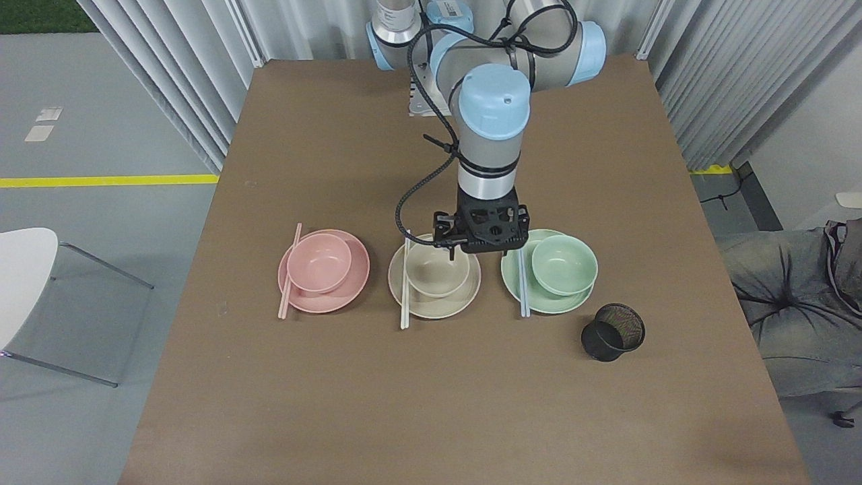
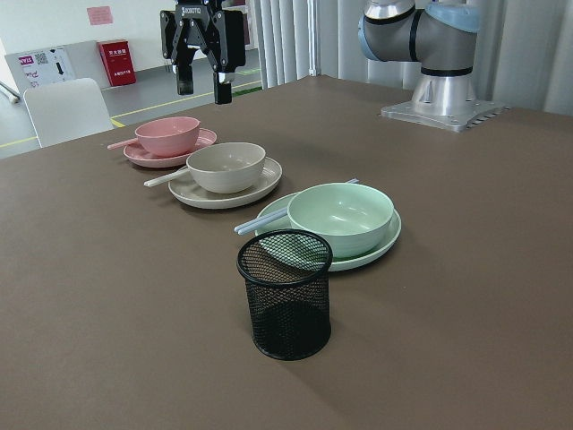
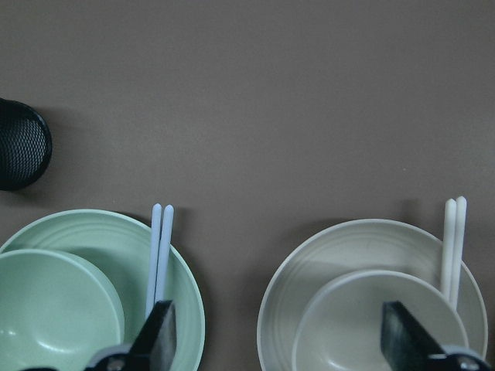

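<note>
My gripper (image 1: 478,252) (image 2: 204,88) hangs open and empty over the cream and green settings. A pink bowl (image 1: 319,263) on a pink plate, with pink chopsticks (image 1: 287,279), is at left in the front view. A cream bowl (image 1: 440,281) on a cream plate with white chopsticks (image 1: 405,306) is in the middle. A green bowl (image 1: 566,267) on a green plate with light blue chopsticks (image 1: 523,295) is at right. A black mesh cup (image 1: 612,333) (image 2: 284,305) (image 3: 19,144) stands in front of the green setting.
The brown table (image 1: 452,404) is otherwise clear in front of the settings and to either side. The arm's base sits at the back of the table. A white chair (image 1: 24,275) is off to the left, and a grey seat off to the right.
</note>
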